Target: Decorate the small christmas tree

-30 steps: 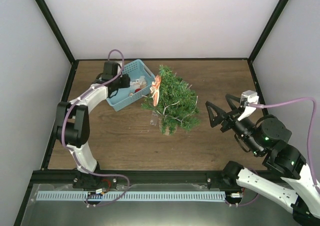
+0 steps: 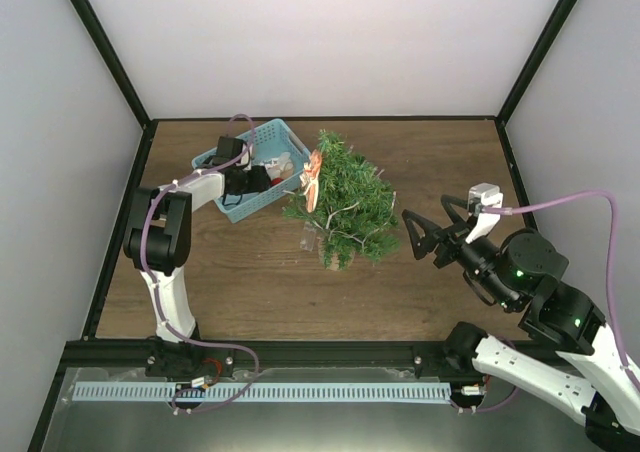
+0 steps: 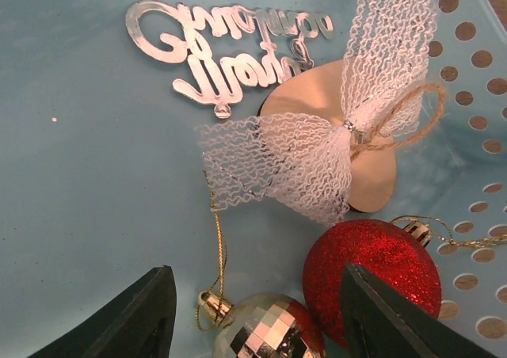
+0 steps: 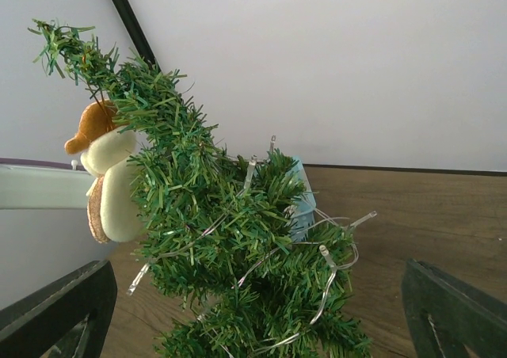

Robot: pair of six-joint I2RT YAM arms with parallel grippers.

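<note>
The small tree stands mid-table with a light string and an orange-and-cream ornament hanging on it. My left gripper is open inside the blue basket. In the left wrist view, its fingers are above a faceted silver bauble and a red glitter bauble; a silver script ornament and a wooden disc with white mesh bow lie beyond. My right gripper is open to the tree's right, facing it, with nothing between its fingers.
The wooden table is clear in front of the basket and around the tree's front. Dark frame rails and white walls bound it at the back and both sides.
My left arm has swung down and rightward, bringing its gripper further into the basket. The right arm has shifted slightly leftward, mostly at its upper part.
</note>
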